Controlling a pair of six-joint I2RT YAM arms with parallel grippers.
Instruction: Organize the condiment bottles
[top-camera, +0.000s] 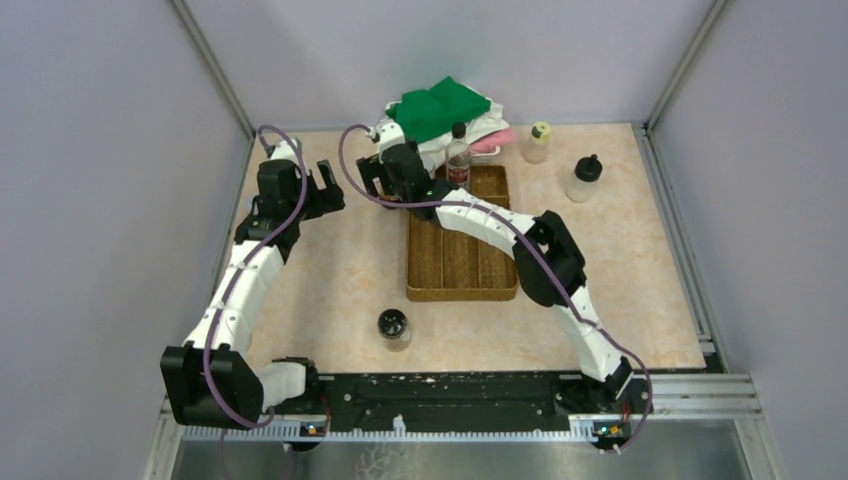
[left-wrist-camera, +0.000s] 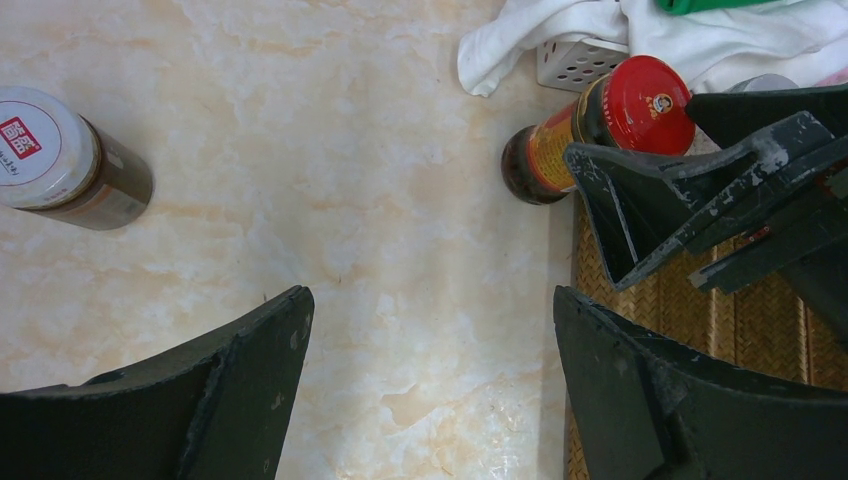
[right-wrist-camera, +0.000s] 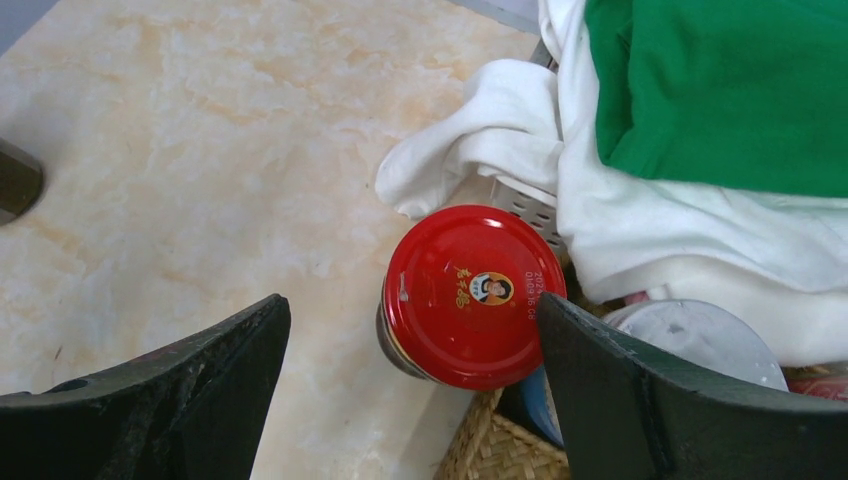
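Note:
A divided woven tray (top-camera: 425, 270) sits mid-table, a clear bottle (top-camera: 459, 160) at its back. My right gripper is open over a red-lidded jar (right-wrist-camera: 470, 290) at the tray's back-left corner; a white-lidded container (right-wrist-camera: 690, 330) is beside it. My left gripper is open over bare tabletop at left, near a white-lidded brown jar (left-wrist-camera: 70, 170). A dark-topped jar (top-camera: 394, 328) stands at the front, a yellow-capped bottle (top-camera: 536, 143) and a black-capped bottle (top-camera: 583, 180) at the back right.
Cloths (top-camera: 440, 105) lie heaped on a white basket (left-wrist-camera: 580, 60) behind the tray. The right arm crosses over the tray. Table surface is clear at front right and left of the tray.

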